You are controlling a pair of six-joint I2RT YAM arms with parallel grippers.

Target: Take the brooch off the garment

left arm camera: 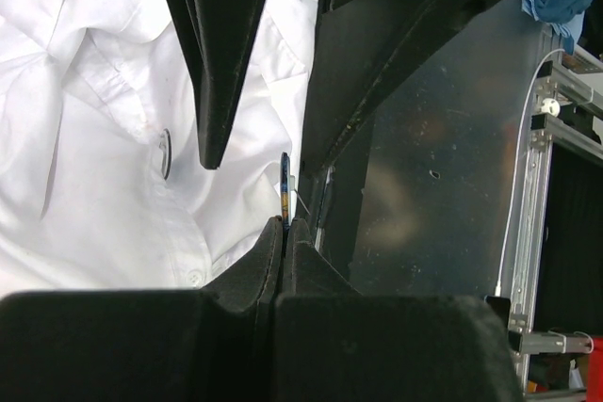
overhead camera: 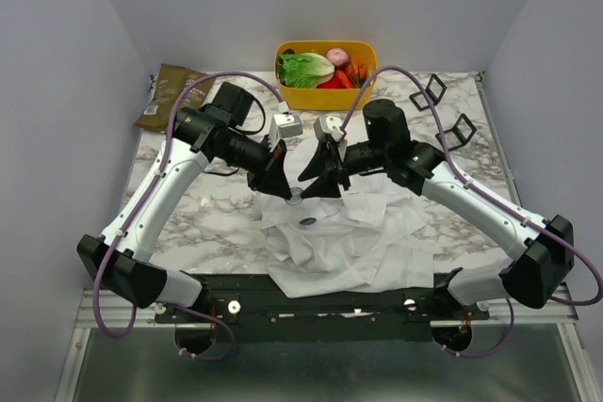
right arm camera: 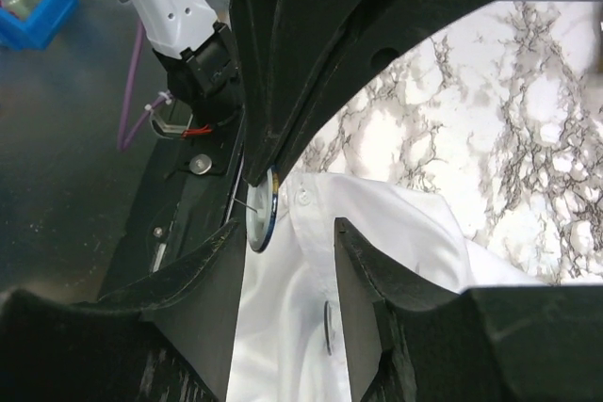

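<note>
My left gripper is shut on the rim of a thin round brooch (left arm camera: 285, 190), seen edge-on in the left wrist view. In the right wrist view the brooch (right arm camera: 263, 212) is a pale disc with a dark edge, its thin pin sticking out to the side; it looks raised above the cloth. Close by, my right gripper stands open, the brooch near its left finger and nothing gripped. The white garment (overhead camera: 330, 251) lies crumpled on the table below both grippers. A dark oval piece (overhead camera: 308, 221) sits on it.
A yellow bin (overhead camera: 325, 98) of vegetables stands at the back. A brown bag (overhead camera: 170, 98) lies back left, and two black frames (overhead camera: 458, 132) stand at the right. The two grippers nearly touch, leaving little room between them.
</note>
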